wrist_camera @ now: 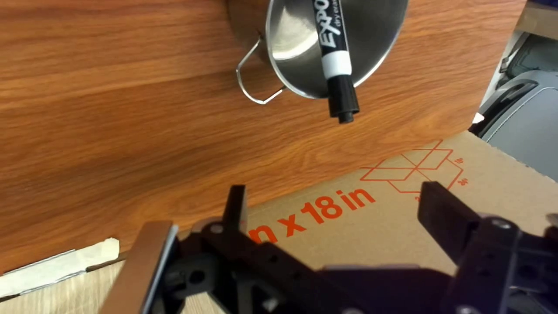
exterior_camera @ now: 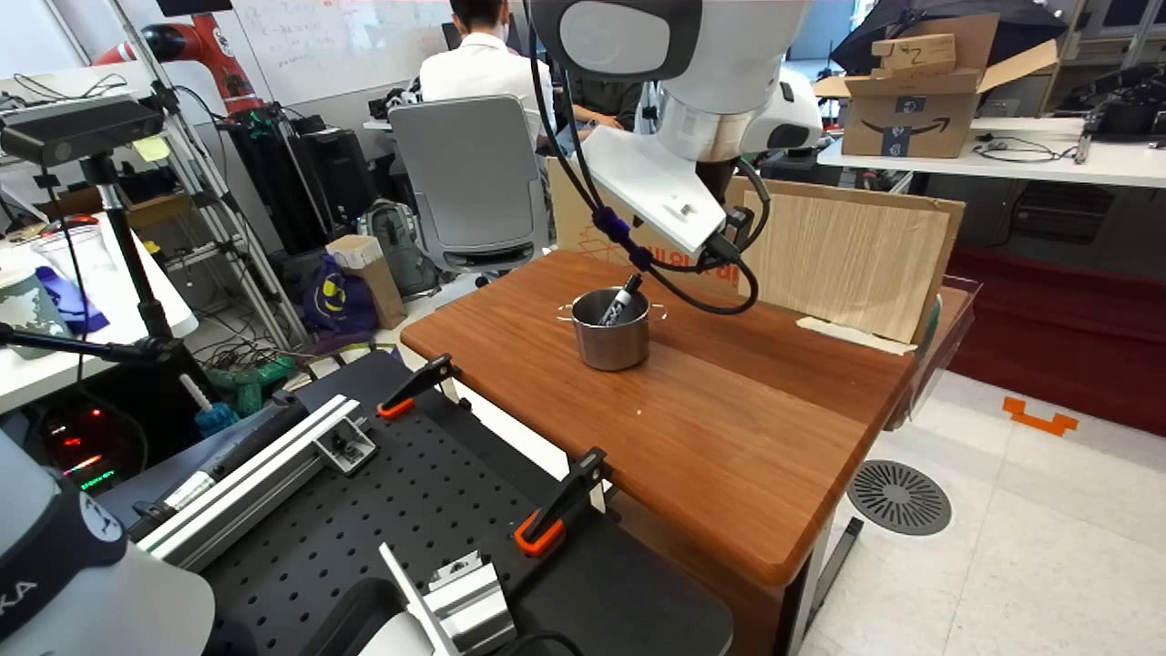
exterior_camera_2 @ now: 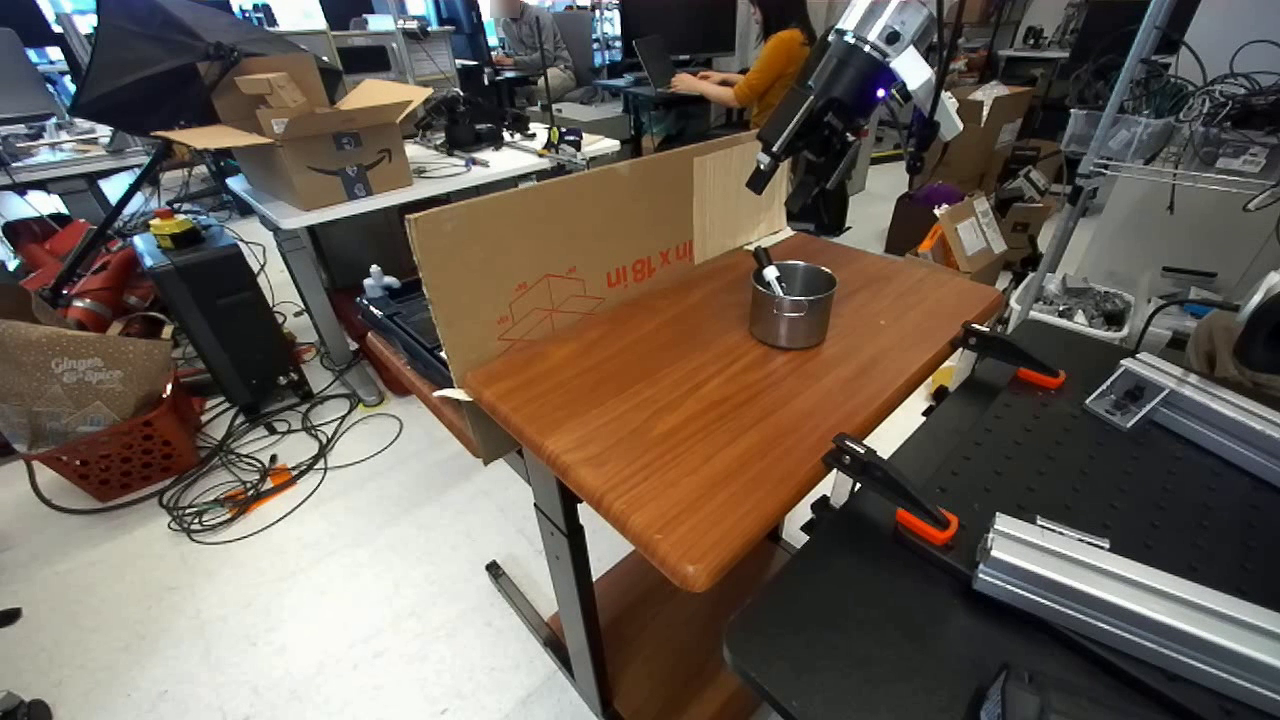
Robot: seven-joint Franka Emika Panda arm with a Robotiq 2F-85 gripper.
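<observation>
A metal pot [exterior_camera: 612, 341] with thin wire handles stands upright on the brown wooden table [exterior_camera: 754, 437]. Leaning inside it is a black and white Expo marker [wrist_camera: 332, 52], whose black cap sticks out past the rim. My gripper [exterior_camera_2: 782, 180] hangs in the air above the table, behind the pot and apart from it. In the wrist view the two dark fingers [wrist_camera: 235, 209] stand wide apart with nothing but cardboard behind the gap. The marker's lower end is hidden within the pot in the exterior views.
A cardboard panel [exterior_camera_2: 576, 240] stands along the table's back edge, close behind the gripper. Two black and orange clamps [exterior_camera: 557, 503] sit at the front edge beside a black perforated board [exterior_camera: 437, 525]. Much of the tabletop is bare.
</observation>
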